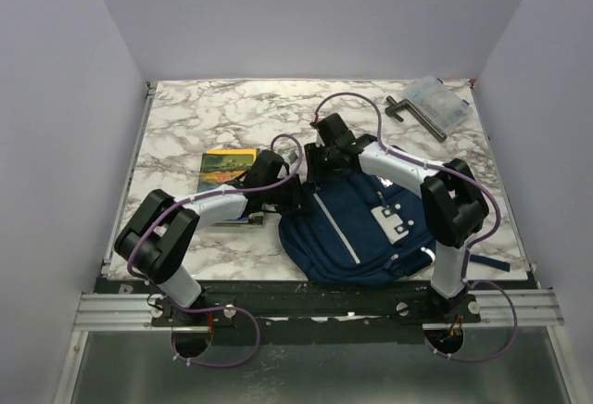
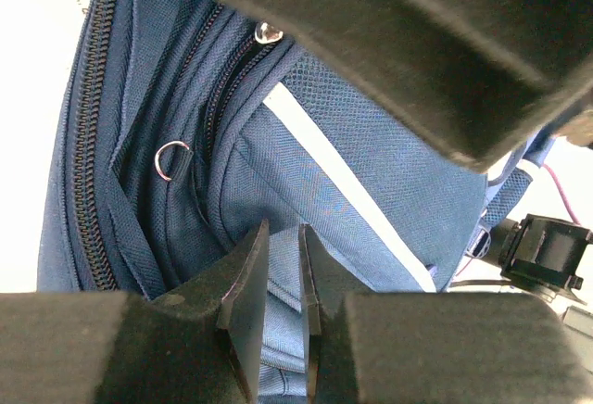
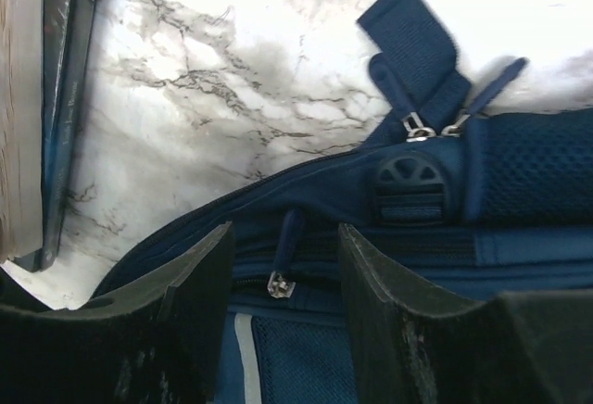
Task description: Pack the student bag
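The navy student bag (image 1: 371, 237) lies flat at the centre-right. My left gripper (image 1: 296, 200) is at its upper-left zipper edge; in the left wrist view its fingers (image 2: 241, 311) are shut on the bag's fabric. My right gripper (image 1: 317, 168) is just above it at the top edge, part open over a zipper pull (image 3: 287, 242) in the right wrist view, nothing seen held. A stack of books (image 1: 222, 172) lies left of the bag, partly under my left arm.
A clear plastic pouch (image 1: 440, 98) and a dark angled object (image 1: 426, 124) lie at the back right. The marble table (image 1: 222, 107) is clear along the back left.
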